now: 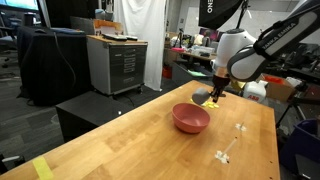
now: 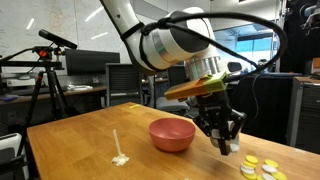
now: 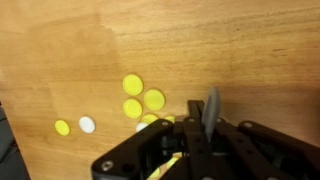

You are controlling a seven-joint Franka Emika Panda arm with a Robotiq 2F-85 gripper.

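My gripper is shut above the wooden table, with the narrow handle of a grey cup held between the fingers. Several yellow discs (image 3: 132, 83) and a few white ones (image 3: 87, 124) lie flat beside it in the wrist view, some partly hidden by the gripper. Exterior view 2 has the gripper (image 2: 228, 148) low over the table, just to the left of the yellow discs (image 2: 250, 160). A red bowl (image 2: 172, 134) stands behind and left of it there; the same bowl (image 1: 190, 117) is near mid-table in exterior view 1.
Behind the bowl is a grey object (image 1: 200, 97), too small to make out. A thin pale stick on a small base (image 2: 118, 150) stands near the front. Much of the table's left part (image 1: 105, 150) is clear in exterior view 1.
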